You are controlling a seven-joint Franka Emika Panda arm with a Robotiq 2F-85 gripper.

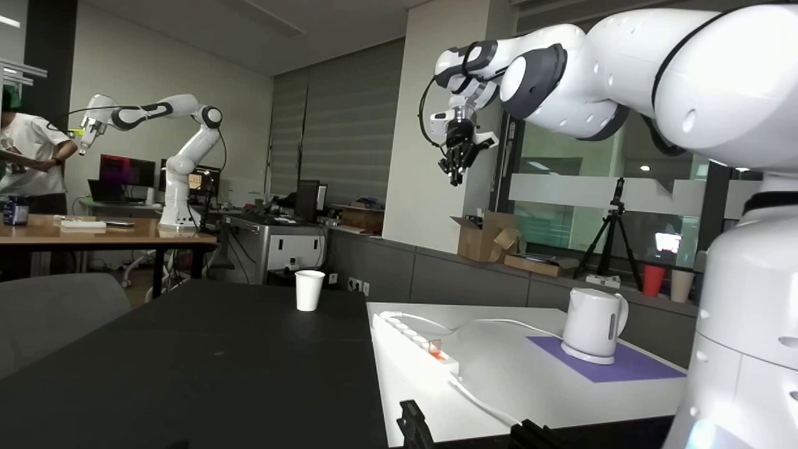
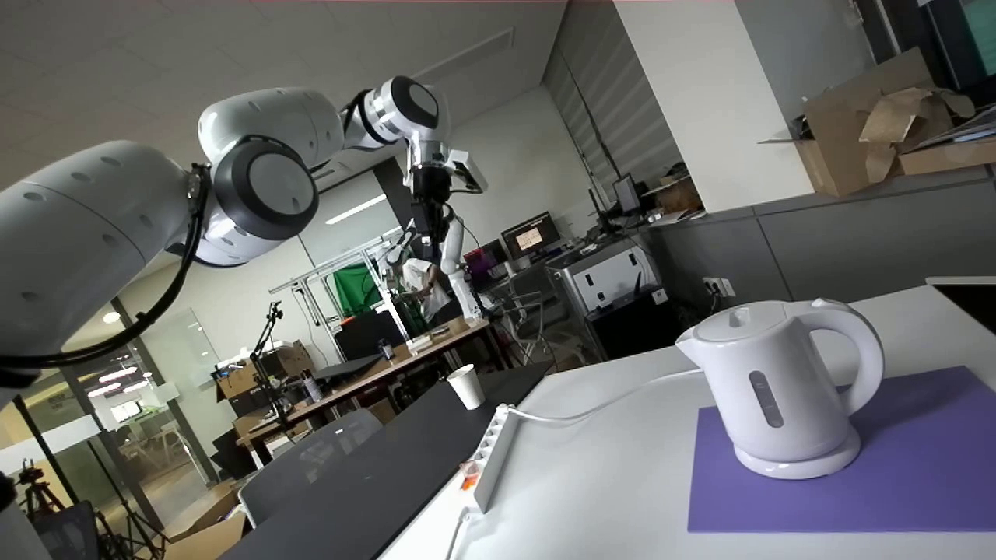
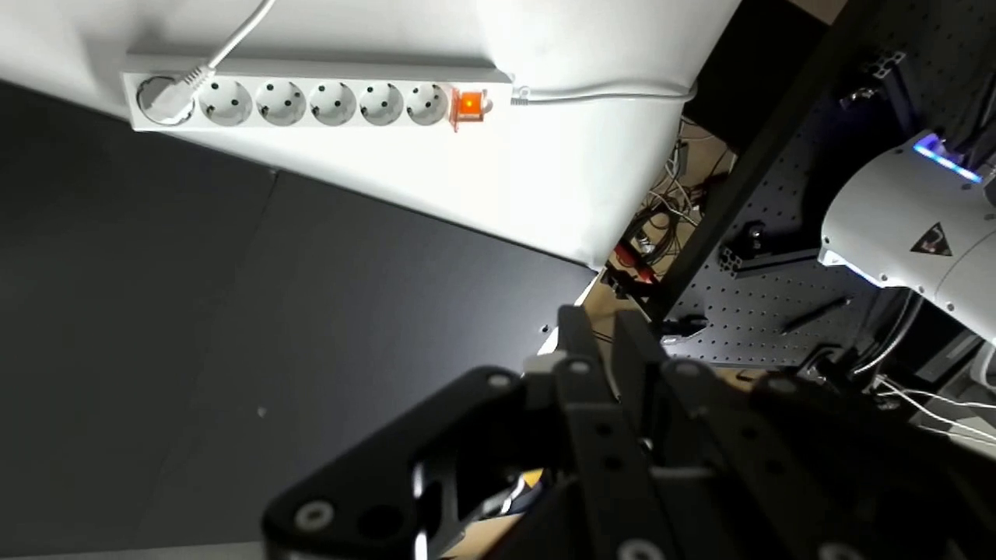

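Observation:
High above the tables hangs my gripper (image 1: 457,178), well away from everything on them. In the wrist view its two dark fingers (image 3: 576,337) stand a little apart, part open, with nothing held between them. A white kettle (image 2: 773,387) stands upright on a purple mat (image 2: 943,467). A white power strip (image 3: 308,103) lies on the white table (image 2: 597,467); its orange switch (image 3: 469,106) glows, and a white plug (image 3: 173,101) sits in the end socket. Upright on the black table (image 1: 224,359) is a white paper cup (image 1: 308,290).
A white cord (image 1: 499,322) runs from the strip to the kettle. In the background are a cardboard box (image 1: 482,237), a tripod (image 1: 615,232) and another robot arm (image 1: 179,168). Most of the black table is bare.

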